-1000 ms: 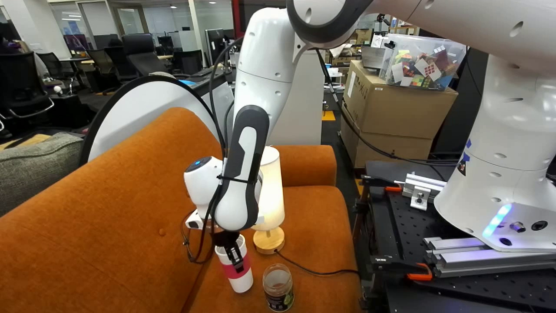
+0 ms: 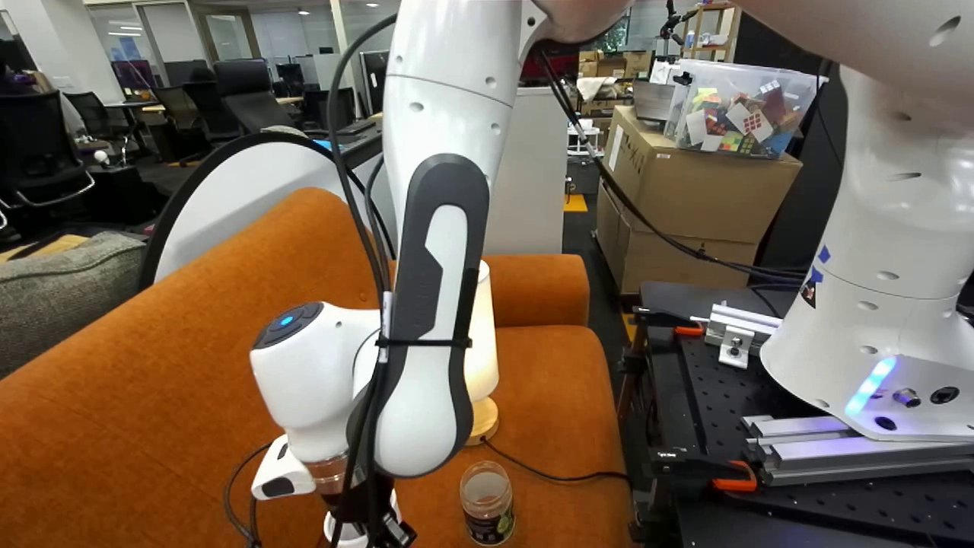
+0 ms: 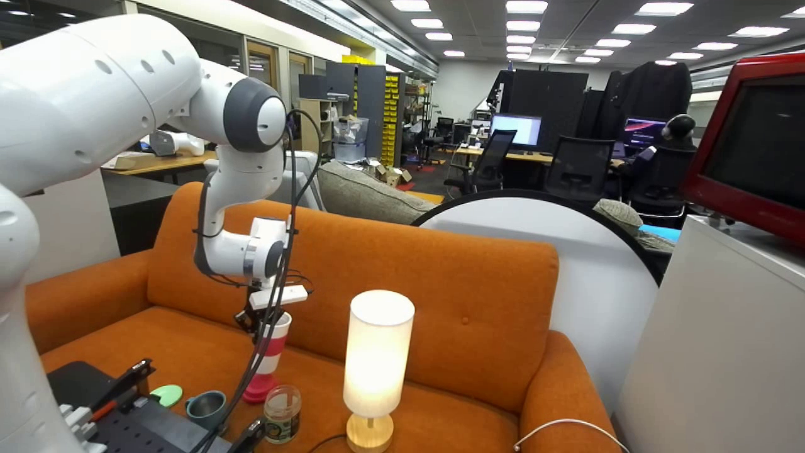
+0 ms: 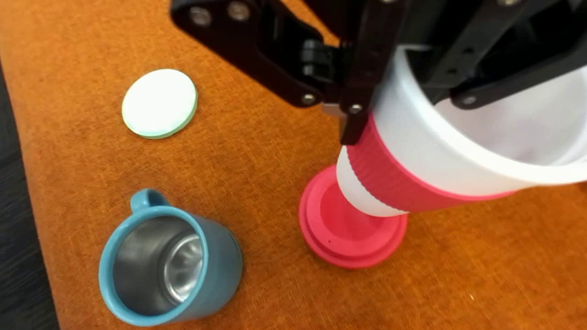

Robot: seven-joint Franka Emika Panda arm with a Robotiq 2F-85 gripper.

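Note:
A white cup with a pink sleeve (image 4: 418, 192) is gripped at its rim by my gripper, one finger outside the wall and the other inside the open cup. In exterior view 2 the cup (image 3: 269, 352) hangs nearly upright, its base appearing close above the pink lid (image 3: 260, 389). From the wrist, that base covers part of the lid (image 4: 352, 244), which lies on the orange couch seat. Whether cup and lid touch I cannot tell. Exterior view 1 has the gripper mostly hidden behind the arm and cables.
A blue mug (image 4: 223, 269) and a pale green disc (image 4: 159, 104) lie left of the lid in the wrist view. Beside the lid stands a glass jar (image 3: 282, 415); a lit lamp (image 3: 377, 355) is farther right. The backrest (image 3: 453, 294) rises behind.
The arm has carried the cup away from the lamp and jar, toward the lower left of exterior view 1.

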